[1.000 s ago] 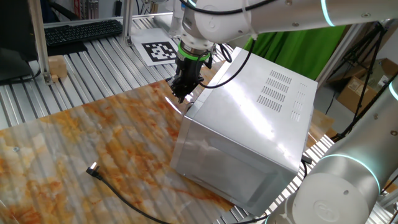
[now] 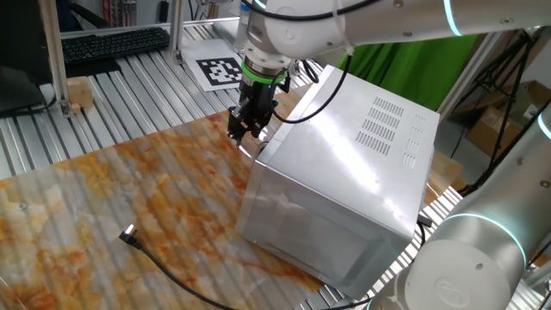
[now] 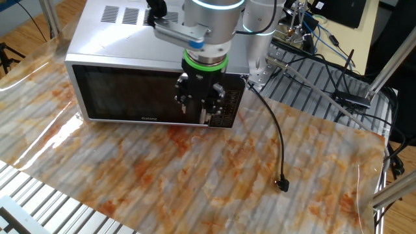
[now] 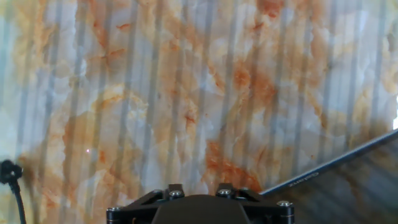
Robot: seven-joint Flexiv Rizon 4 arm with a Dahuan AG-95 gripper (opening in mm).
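My gripper [image 2: 244, 136] hangs in front of the microwave's door, above the marbled table sheet. It points downward and stands open, and nothing shows between its fingers. The silver microwave [image 2: 353, 146] rests on the sheet; its dark door [image 3: 136, 94] is closed in exterior view 2. From that side, my gripper [image 3: 194, 114] covers part of the door's right end and the control panel [image 3: 225, 107]. A black power plug [image 3: 282, 185] lies on the sheet at the end of its cable, well away from the gripper. The plug [image 4: 10, 169] also appears at the wrist view's left edge.
The marbled sheet [image 3: 214, 188] is mostly bare in front of the microwave. A printed marker [image 2: 217, 71] and a keyboard [image 2: 116, 45] lie beyond it on the slatted table. A small wooden block [image 2: 79, 91] stands by the metal post.
The gripper's fingers have spread from close together to visibly apart. The arm has shifted only slightly, and the microwave and plug have stayed in place.
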